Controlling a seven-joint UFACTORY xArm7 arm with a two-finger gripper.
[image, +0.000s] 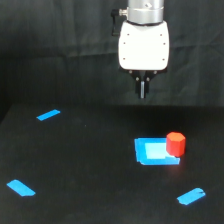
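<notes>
A red block (175, 144), six-sided in outline, sits over the right side of a blue square with a pale middle (152, 151) on the dark table. High above and behind it, in the upper middle of the camera view, hangs my gripper (142, 95), pointing down under the white hand (144, 46). Its dark fingers stand close together against the black backdrop, so their opening is hard to make out. No object shows at the fingertips, and the gripper is well apart from the red block.
Blue tape strips lie flat on the table: one at the back left (48, 115), one at the front left (21, 188) and one at the front right (191, 196). The middle and left of the black table (85, 155) are otherwise bare.
</notes>
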